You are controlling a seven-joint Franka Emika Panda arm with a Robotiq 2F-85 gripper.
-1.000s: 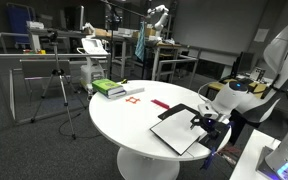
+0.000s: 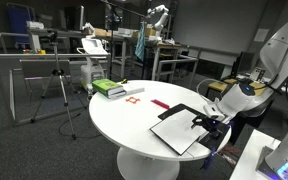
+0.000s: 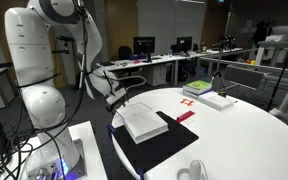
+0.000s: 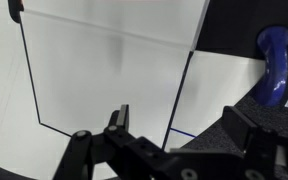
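Note:
A white box [image 2: 179, 129] lies near the table's edge, partly on a black mat [image 3: 180, 143]. In exterior view 2 its broad white top [image 3: 141, 119] faces up at a slant above the sides. My gripper [image 2: 210, 125] hovers by the box's near right end. From the wrist view the gripper stands open, its dark fingers wide apart over the lower part of the white surface [image 4: 104, 75]. Nothing shows between the fingers. Contact with the box cannot be made out.
A blue clamp-like piece [image 4: 274, 65] grips the table edge close to my right finger. On the white table are a green book or box [image 2: 108, 86], a red object [image 2: 161, 103] and an orange piece [image 2: 134, 99]. The table's left side is largely clear.
My arm has shifted slightly to the right in exterior view 1, and its upper joint sits a little farther from the box. The box appears unmoved.

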